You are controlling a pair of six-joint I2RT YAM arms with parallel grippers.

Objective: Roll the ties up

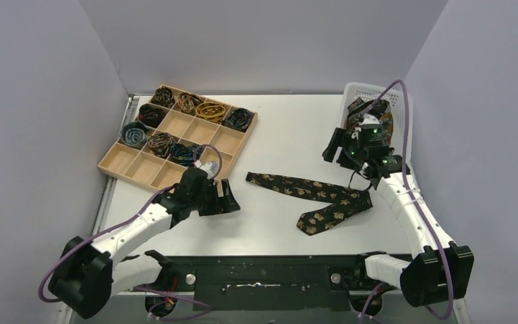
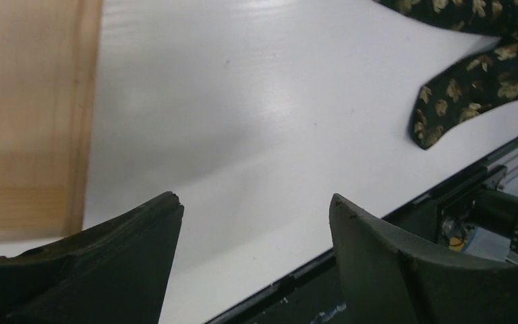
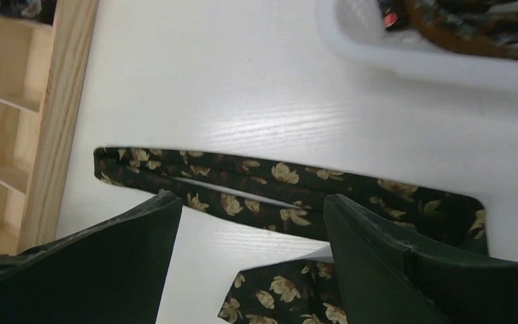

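Observation:
A black tie with gold flowers point(image 1: 290, 183) lies folded back on itself across the middle-right of the table; both wrist views show parts of it point(image 2: 479, 94) point(image 3: 283, 172). My left gripper point(image 1: 222, 196) is low at the tray's front-right corner, left of the tie, open with only table between its fingers. My right gripper point(image 1: 334, 148) hangs above the tie's upper side, in front of the basket, open and empty point(image 3: 249, 202).
A wooden divided tray point(image 1: 176, 123) at back left holds several rolled ties, with empty compartments among them. A white basket point(image 1: 351, 91) of more ties stands at back right. The table's back middle and front left are clear.

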